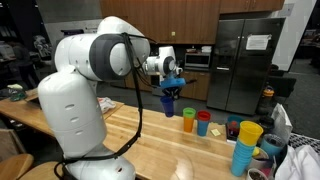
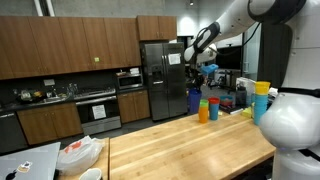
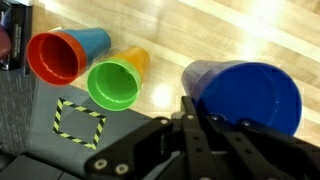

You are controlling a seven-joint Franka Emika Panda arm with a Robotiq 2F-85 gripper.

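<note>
My gripper (image 1: pixel 172 91) is shut on the rim of a blue cup (image 1: pixel 168 106), which hangs nearly upright over the table. In the wrist view the blue cup (image 3: pixel 262 92) opens toward the camera at the right, its near wall between the fingers. Beside it stands a green cup (image 3: pixel 113 85) nested with an orange one (image 3: pixel 135 58). Farther left is a red cup (image 3: pixel 55 58) nested with a blue one (image 3: pixel 92 42). Exterior view 2 has the held blue cup (image 2: pixel 194 100) left of these stacks. Its base is above the table.
On the right of the table, a tall stack of yellow and blue cups (image 1: pixel 243 150) stands among bowls and other kitchenware. A white bag (image 1: pixel 300 160) lies beyond it. The wooden table (image 1: pixel 170 155) is clear in front of the cups.
</note>
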